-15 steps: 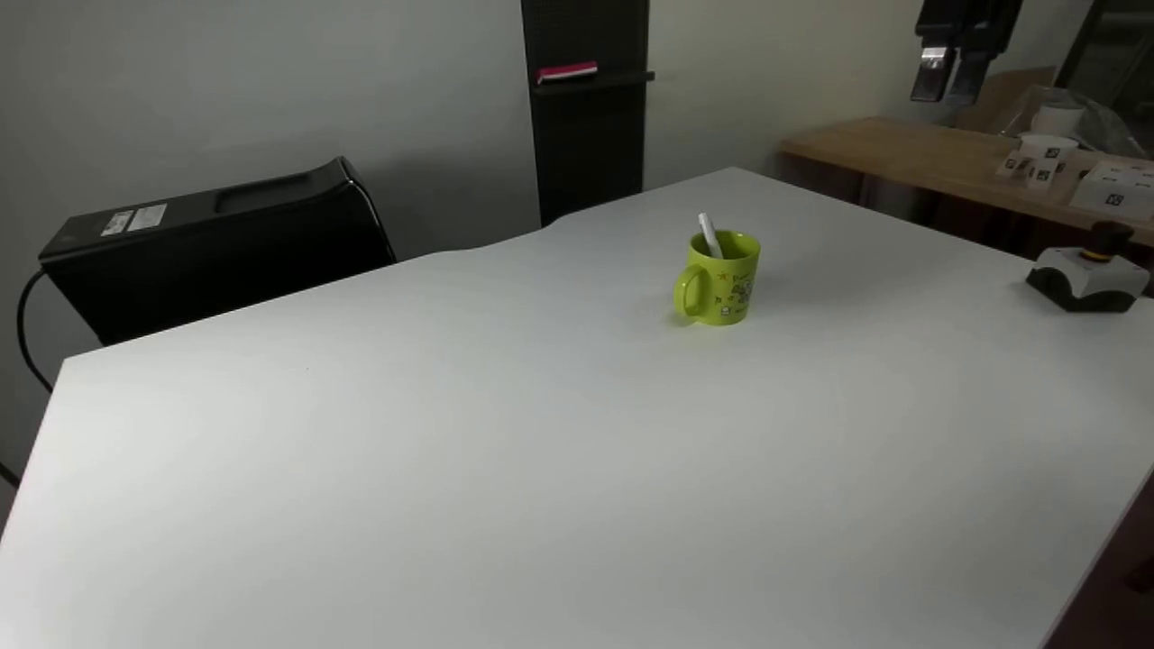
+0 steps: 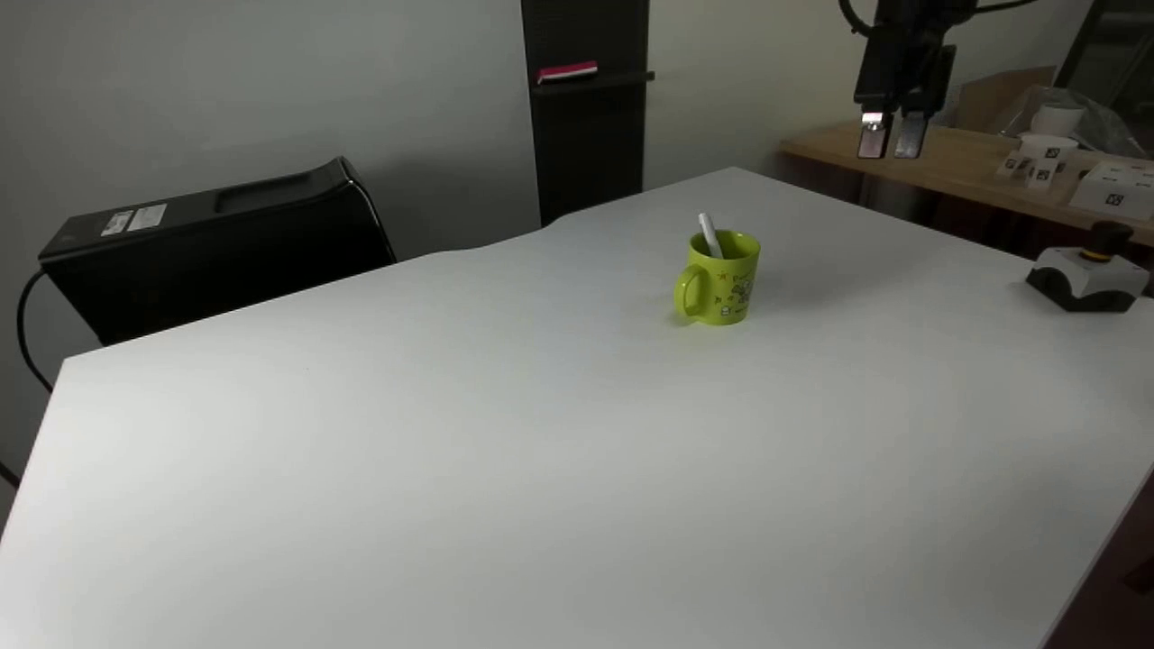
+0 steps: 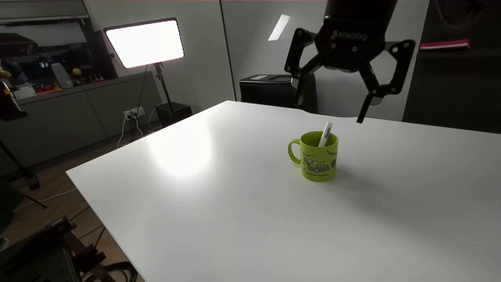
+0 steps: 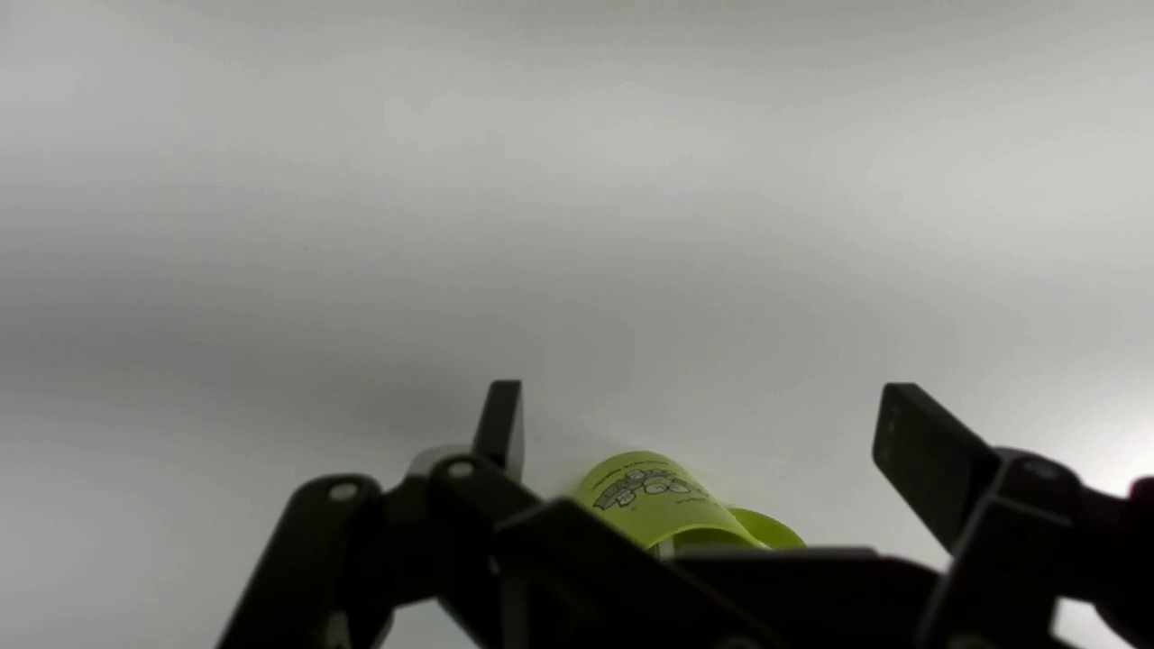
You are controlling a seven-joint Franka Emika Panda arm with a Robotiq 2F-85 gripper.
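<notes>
A yellow-green mug (image 2: 736,283) with printed cartoon figures stands upright on the white table, its handle to the left in both exterior views. Out of it leans a white pen-like stick (image 3: 325,134), its lower end hidden inside. My gripper (image 2: 891,139) hangs in the air to the right of the mug and higher up, open and empty. In exterior view 2 the spread gripper (image 3: 328,112) appears above the mug. From the wrist, the mug (image 4: 649,498) shows at the bottom edge between the fingers, partly covered by the gripper's body.
The white table (image 2: 454,465) is bare around the mug. A black-and-white box with a dark knob (image 2: 1087,276) sits at its right edge. Behind the table stand a black bin-like case (image 2: 238,243) and a wooden bench (image 2: 920,162).
Within the last second, my gripper has come down and to the left in exterior view 1, closer to the mug. The mug and the stick have stayed put.
</notes>
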